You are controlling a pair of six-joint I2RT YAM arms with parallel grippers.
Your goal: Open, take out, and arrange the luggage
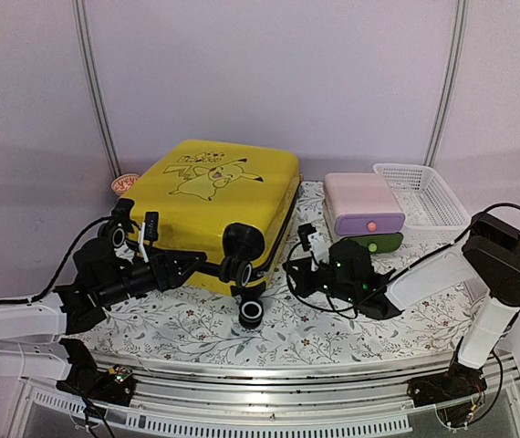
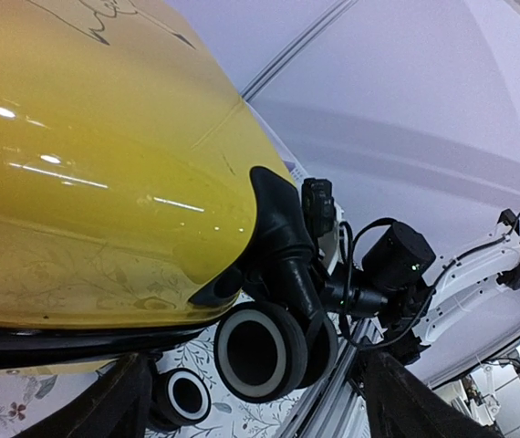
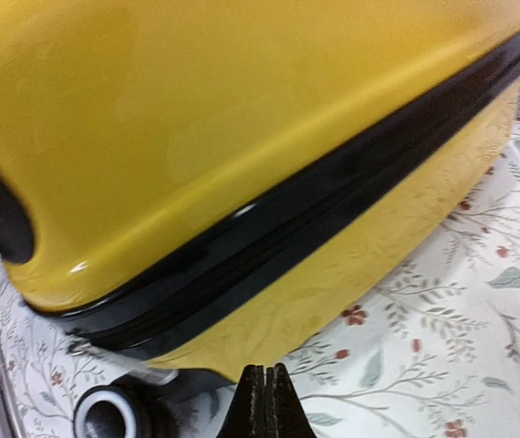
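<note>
A yellow suitcase (image 1: 214,187) with a Pikachu drawing lies flat at the left, its wheels towards the front. A black band (image 3: 333,219) runs along its side between the two halves, and no wide gap shows there. At the suitcase's front side, my left gripper (image 1: 196,265) is part open; in the left wrist view its fingers (image 2: 410,406) are apart with no object clearly gripped. Right of the suitcase's front corner, my right gripper (image 1: 293,268) is shut, its fingertips (image 3: 281,388) together with nothing visible between them, apart from the case.
Black wheels (image 1: 251,314) stick out at the suitcase's front corner, close to both grippers. A small pink and green drawer box (image 1: 363,196) stands at the right, with a white basket (image 1: 447,201) behind. Patterned table (image 1: 324,342) is free in front.
</note>
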